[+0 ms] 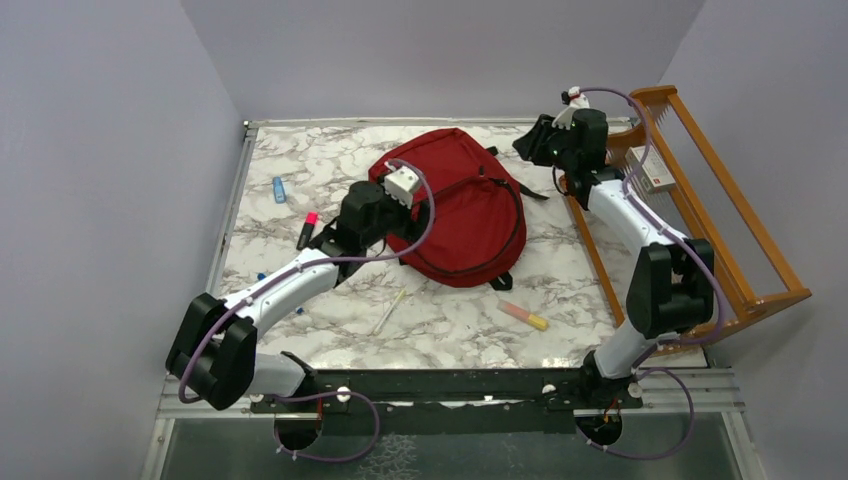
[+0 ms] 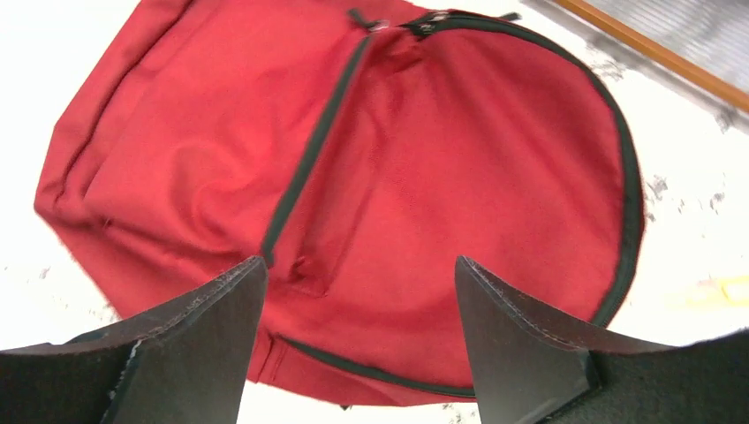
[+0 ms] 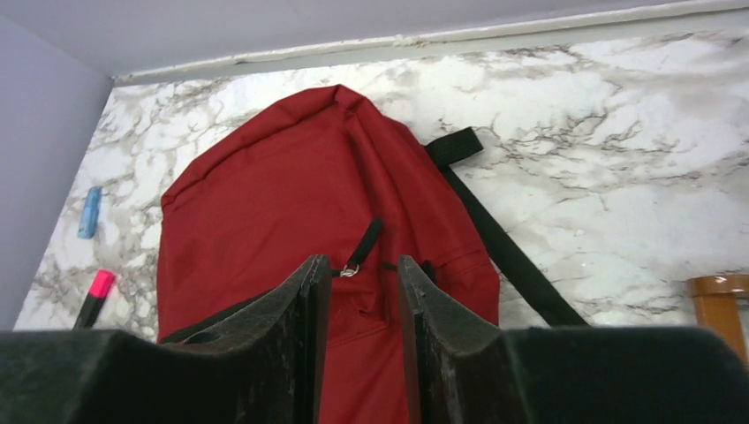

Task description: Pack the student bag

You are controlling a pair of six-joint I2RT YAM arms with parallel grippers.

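A red bag (image 1: 455, 210) with black zippers lies flat at the middle of the table, its straps to the right. Over its left side hangs my left gripper (image 1: 418, 222); in the left wrist view the fingers (image 2: 199, 340) stand wide apart above the cloth, nothing between them. To the right of the bag and above the table, my right gripper (image 1: 525, 145) has its fingers (image 3: 296, 353) a narrow gap apart, holding nothing. Part of the bag's left side is hidden under the left arm. A zipper pull (image 3: 365, 243) shows in the right wrist view.
At left lie a blue item (image 1: 279, 190) and a black marker with a pink cap (image 1: 307, 230). In front are a thin yellow-tipped stick (image 1: 389, 312) and a yellow-orange marker (image 1: 523, 315). A wooden rack (image 1: 735, 200) with a white box (image 1: 657, 172) stands at right.
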